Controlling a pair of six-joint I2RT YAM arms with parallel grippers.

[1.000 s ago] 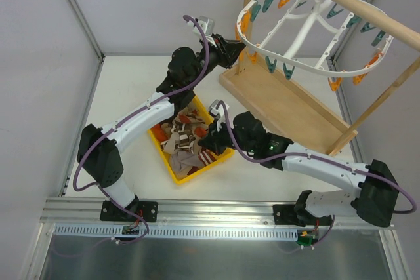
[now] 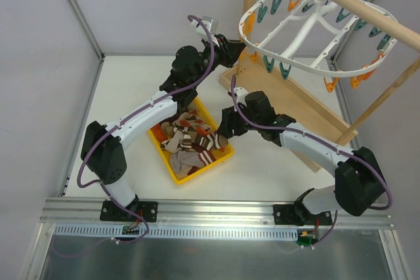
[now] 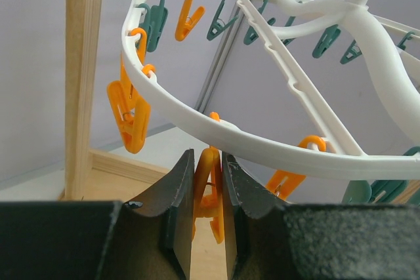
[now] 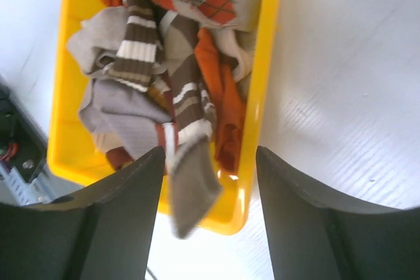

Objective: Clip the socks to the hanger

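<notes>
The round white hanger (image 2: 285, 60) hangs from a wooden bar, with orange and green clips around its rim. At its near-left rim, my left gripper is shut on an orange clip (image 3: 209, 191). No sock shows in that clip. Several crumpled socks fill the yellow tray (image 2: 172, 172). Over the tray's right edge, my right gripper has its fingers well apart. A striped brown-and-white sock's grey end (image 4: 193, 191) shows blurred between them, closer to the left finger (image 4: 147, 172), with a clear gap to the right one.
Beneath the hanger, a wooden base (image 2: 289, 100) takes up the right of the table. Another orange clip (image 3: 129, 113) and green clips hang near the held one. White table (image 4: 341, 96) is bare beside the tray.
My right gripper has moved up and to the right from over the tray. A striped sock now stretches toward it. The hanger has turned slightly, while the left gripper stays at its rim.
</notes>
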